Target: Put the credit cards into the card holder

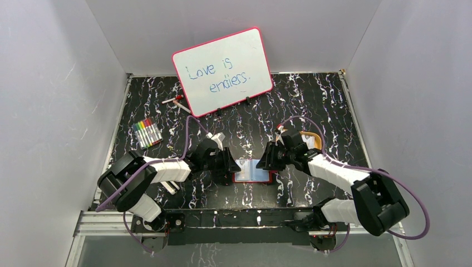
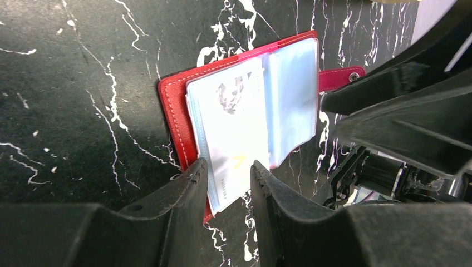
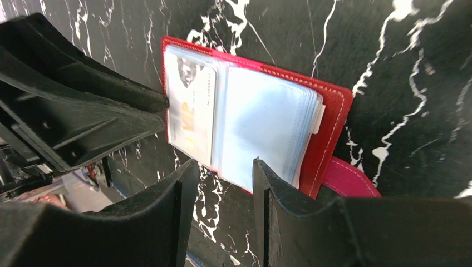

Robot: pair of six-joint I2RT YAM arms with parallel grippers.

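Note:
The red card holder [image 2: 177,119] lies opened flat near the table's front. On its left half, a white card [image 2: 236,125] with a grey picture shows; its right half has clear bluish sleeves [image 3: 267,119], with a pale edge [image 3: 318,118] sticking out at the side. My left gripper is at the holder's left half, fingertips apart in its wrist view, the sleeve stack's near edge behind the gap; whether it grips that stack I cannot tell. Over the right half's near edge, my right gripper has its fingers parted, nothing clearly between them.
An orange-rimmed tray [image 1: 319,139] with white contents stands behind the right gripper, partly hidden by it. Several colored markers [image 1: 147,132] lie at left. The whiteboard [image 1: 225,72] takes up the back. Both grippers are close together, with little room between them.

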